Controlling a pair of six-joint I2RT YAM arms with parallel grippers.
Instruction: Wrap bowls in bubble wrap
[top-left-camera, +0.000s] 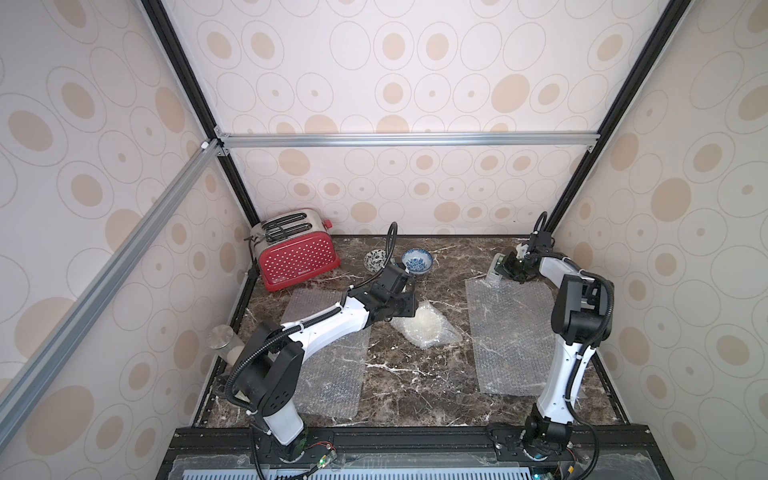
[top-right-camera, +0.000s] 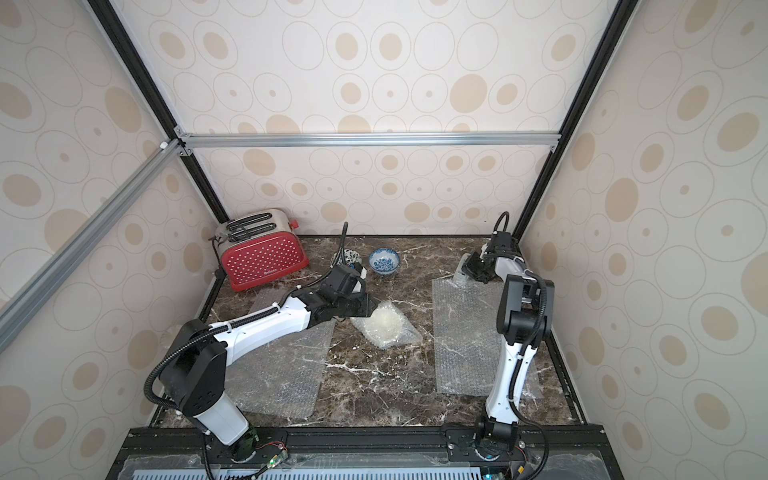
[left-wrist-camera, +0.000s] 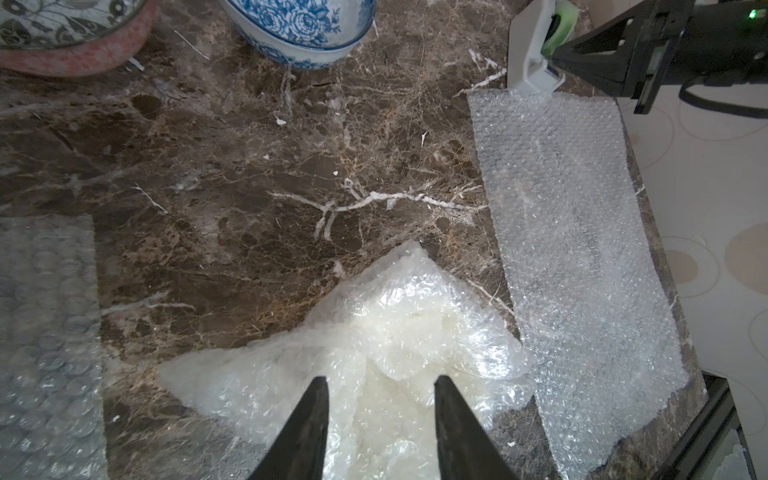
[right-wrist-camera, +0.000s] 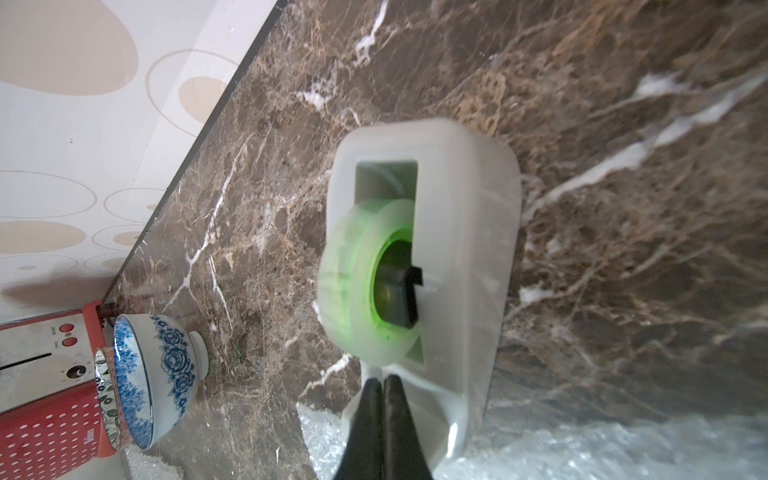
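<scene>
A white bundle in bubble wrap lies mid-table. My left gripper is above it, fingers apart, with nothing visibly held. Two bowls stand at the back: one blue-and-white, one pink-and-black patterned. My right gripper is shut at the end of a white tape dispenser with a green roll, nothing visible between its fingers. Flat bubble wrap sheets lie right and left on the table.
A red toaster stands at the back left. A clear container is at the left edge, behind the left arm. Bare marble shows between the sheets, in front of the bundle. Walls enclose the back and sides.
</scene>
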